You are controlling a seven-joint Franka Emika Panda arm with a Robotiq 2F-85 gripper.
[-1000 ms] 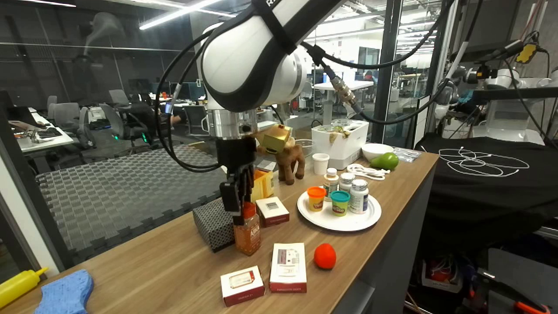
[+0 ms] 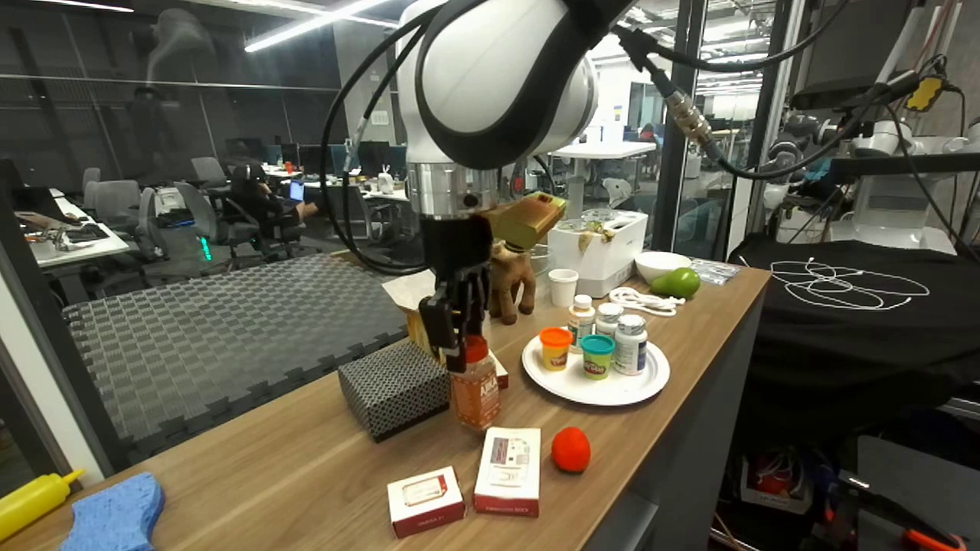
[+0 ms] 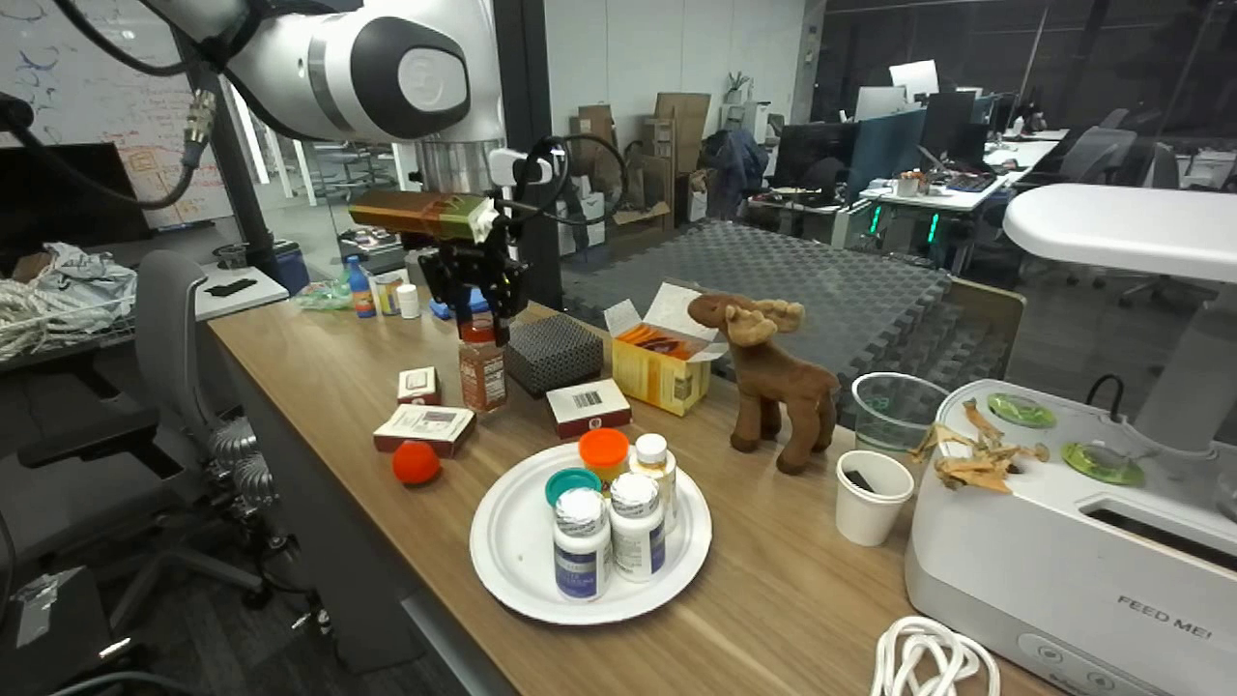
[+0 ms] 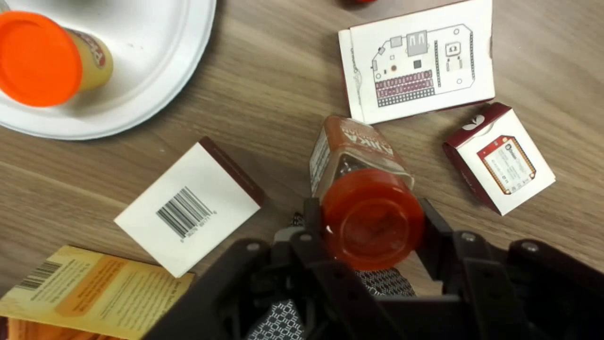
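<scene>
A clear spice jar [image 2: 477,396] with an orange label and a red cap is gripped at its cap by my gripper [image 2: 462,353]. In the wrist view the red cap [image 4: 373,221] sits between the two fingers, and the jar's body slants away beneath it. Exterior view 2 shows the jar [image 3: 482,373] close to upright beside the black patterned box [image 3: 554,353]. Whether its base touches the table is hard to tell.
A white plate [image 3: 510,565] holds several bottles and tubs. Small white-and-red boxes [image 2: 507,464], a red ball [image 2: 571,450] and an open yellow box [image 3: 658,377] lie close by. A toy moose [image 3: 774,377] stands farther off. The table's front left holds a blue sponge and a yellow bottle.
My gripper and the jar have moved right and slightly up in exterior view 1, toward the plate. The jar now covers part of the barcode box. The larger white box has shifted slightly.
</scene>
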